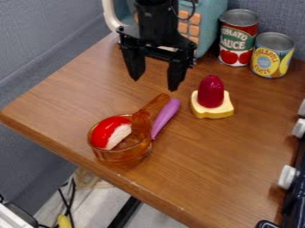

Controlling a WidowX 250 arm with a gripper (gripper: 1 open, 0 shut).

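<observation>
My black gripper (155,71) hangs over the back middle of the wooden table (71,107), open with nothing between its fingers. In front of it, lower in the view, are an amber pan (125,153) holding a red-and-white piece (111,129), a purple utensil (166,117), and a red object (211,91) on a yellow block (215,110) to the right.
A tomato can (237,40) and a yellow can (273,55) stand at the back right. A teal container (202,22) sits behind the gripper. A black appliance with white knobs runs along the right edge. The left of the table is clear.
</observation>
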